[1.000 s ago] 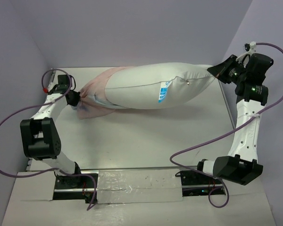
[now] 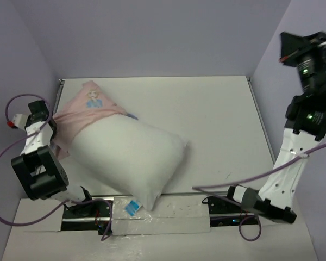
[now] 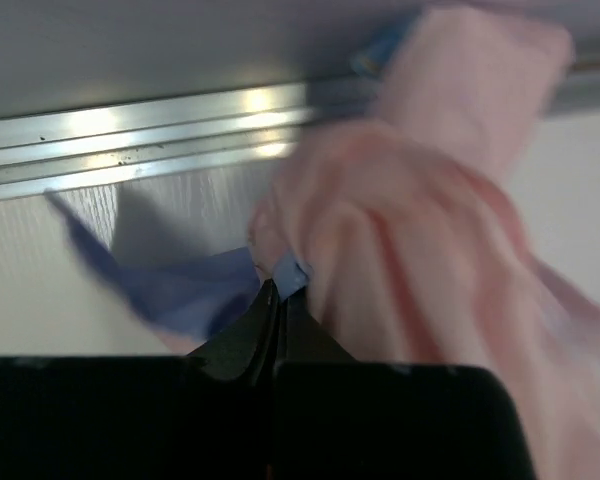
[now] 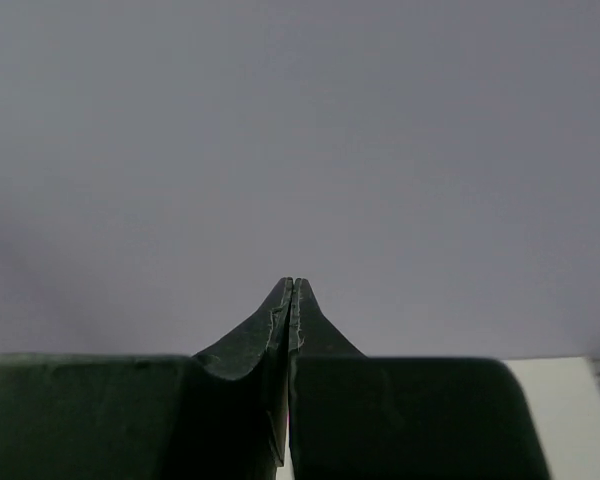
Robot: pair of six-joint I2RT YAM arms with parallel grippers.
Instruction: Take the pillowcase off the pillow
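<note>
The white pillow (image 2: 130,149) lies slanted across the left half of the table, one corner hanging over the front edge. Its far-left end is still inside the pink pillowcase (image 2: 84,114), which is bunched up there. In the left wrist view, my left gripper is closed on a fold of the pillowcase (image 3: 380,240), whose blue inner side also shows. At the upper right, blurred in the top view, my right gripper (image 2: 285,49) is raised away from the pillow. The right wrist view has its fingers (image 4: 325,335) pressed together with nothing between them.
The right half of the white table (image 2: 223,125) is bare. Grey walls (image 2: 152,38) stand at the back and both sides. A purple cable (image 2: 261,176) loops by the right arm. A blue-and-white label (image 2: 133,207) shows at the pillow's front corner.
The pillow's right end has left my right gripper, and the pillow has swung toward the left and front. The right arm jumped up and right. My left gripper moved left, keeping the pillowcase.
</note>
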